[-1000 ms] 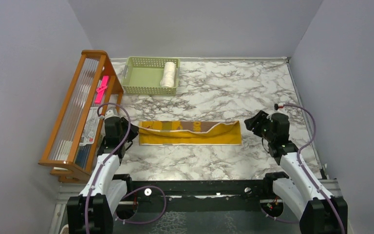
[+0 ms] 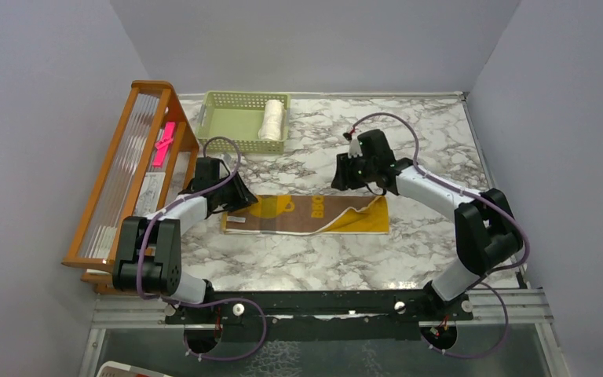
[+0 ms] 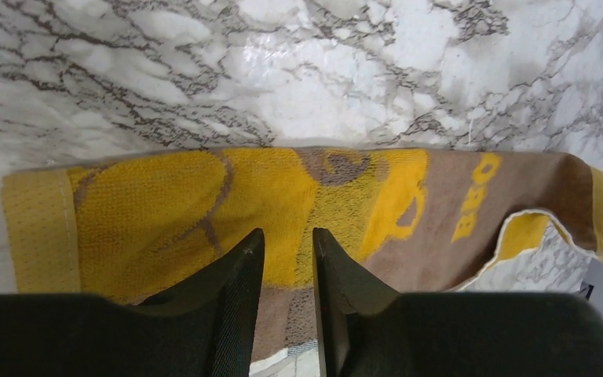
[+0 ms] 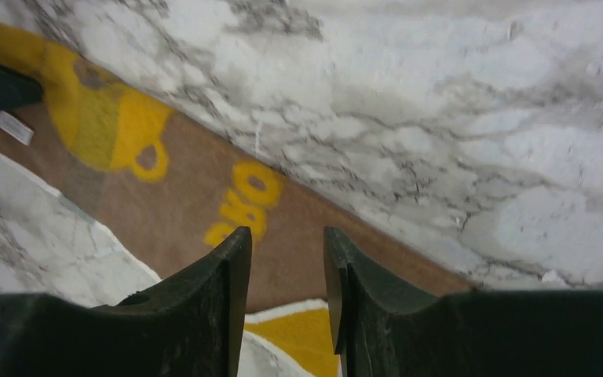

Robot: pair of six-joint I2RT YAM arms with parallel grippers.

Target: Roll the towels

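Note:
A brown and yellow towel lies as a long strip across the marble table, its lower right corner folded back to show yellow. Over its left end hangs my left gripper. In the left wrist view, a narrow gap parts the fingers, with the towel visible beyond and nothing seen gripped. My right gripper is by the far edge, right of the towel's lettering. The right wrist view shows its fingers apart too, with the towel below and no cloth visibly held.
A green basket at the back left holds a white rolled towel. A wooden rack stands along the left side, close to my left arm. Bare marble lies in front of the towel and at the back right.
Both arms have moved inward over the towel, the left to the right and the right to the left. Since about a second ago, the towel's yellow flap has turned down at the left, baring more brown.

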